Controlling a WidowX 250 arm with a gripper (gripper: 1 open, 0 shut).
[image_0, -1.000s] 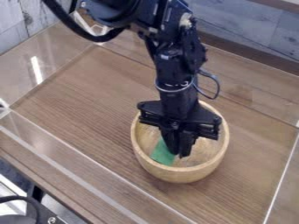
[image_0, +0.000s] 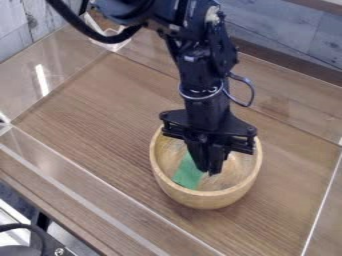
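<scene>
A black robot arm reaches down from the top into a light wooden bowl (image_0: 201, 195) on the table. My gripper (image_0: 206, 160) points down inside the bowl's rim, its dark fingertips just above a green object (image_0: 189, 176) lying in the left part of the bowl. The arm hides the back of the bowl, and I cannot tell whether the fingers hold anything.
The wooden table (image_0: 94, 130) has bare room to the left and right of the bowl. A pale wall (image_0: 301, 40) stands behind it, and a dark cable (image_0: 34, 230) lies at the lower left.
My gripper has risen slightly and shifted a little within the bowl, showing slightly more of its inside. The bowl and the green object look unmoved.
</scene>
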